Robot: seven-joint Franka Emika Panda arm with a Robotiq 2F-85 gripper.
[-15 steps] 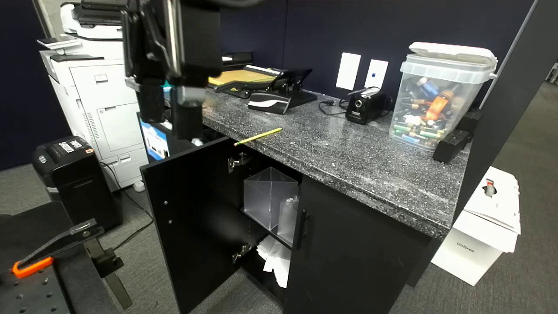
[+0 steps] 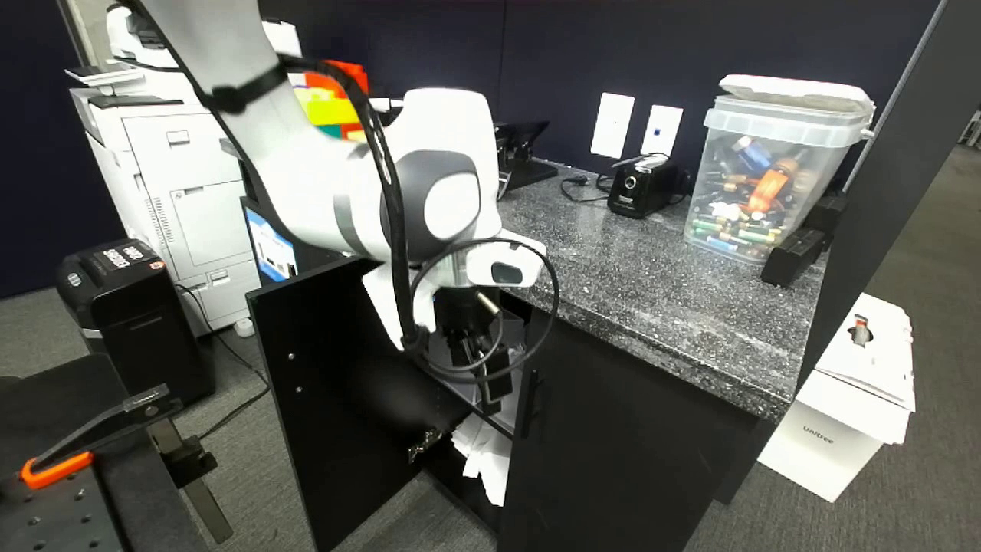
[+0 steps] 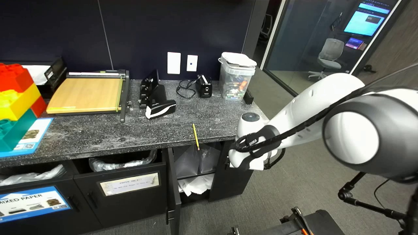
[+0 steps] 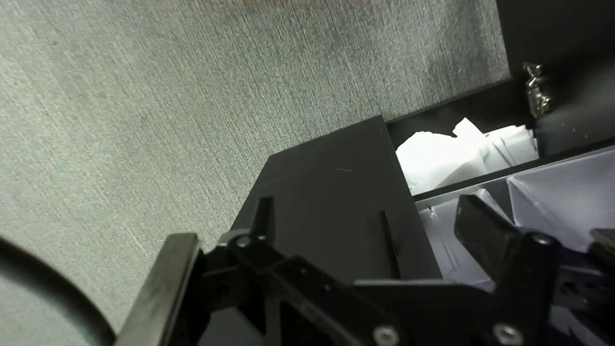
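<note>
My gripper stands open, its two black fingers wide apart with nothing held between them. Seen past the gap is the shut black cabinet door with its bar handle; whether a finger touches the handle I cannot tell. In exterior view 1 the gripper points down beside the cabinet opening, near the handle and below the counter edge. The neighbouring door is swung open. Clear bins occupy the shelf, with white paper below. In exterior view 2 the arm hides my gripper.
A yellow pencil lies across the front edge of the granite counter. A tub of batteries, a black sharpener and a stapler stand on top. Carpet in front of the cabinet is free.
The arm has come from the upper left of exterior view 1 to the cabinet front, and the gripper is now below the counter edge. The arm now covers the pencil there. Both doors look unmoved.
</note>
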